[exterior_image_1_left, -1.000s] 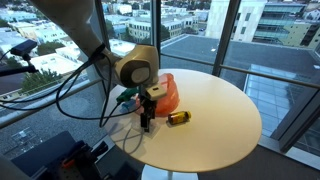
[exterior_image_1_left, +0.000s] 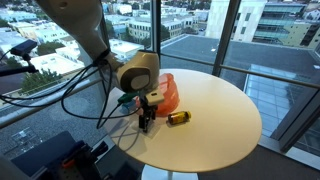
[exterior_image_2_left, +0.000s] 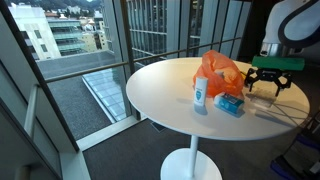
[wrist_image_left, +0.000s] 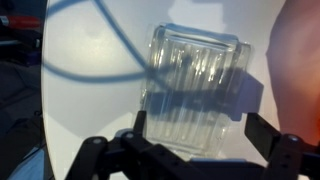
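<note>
Below my gripper lies a clear, ribbed plastic container (wrist_image_left: 193, 85), flat on the white table. In the wrist view the open fingers straddle its near end, with a dark pad (wrist_image_left: 139, 122) to the left and the other to the right. Nothing appears gripped. From exterior view 2, the gripper (exterior_image_2_left: 264, 86) points down over the table's right part, with the faint container (exterior_image_2_left: 262, 101) beneath it. Exterior view 1 shows the gripper (exterior_image_1_left: 146, 123) low over the near left side; the container is hard to make out there.
An orange plastic bag (exterior_image_2_left: 222, 69) lies close beside the gripper. A white bottle (exterior_image_2_left: 200, 91) stands near a blue box (exterior_image_2_left: 230, 104). In exterior view 1, a yellow and dark object (exterior_image_1_left: 179, 117) rests on the round table (exterior_image_1_left: 215, 110), whose right side is clear.
</note>
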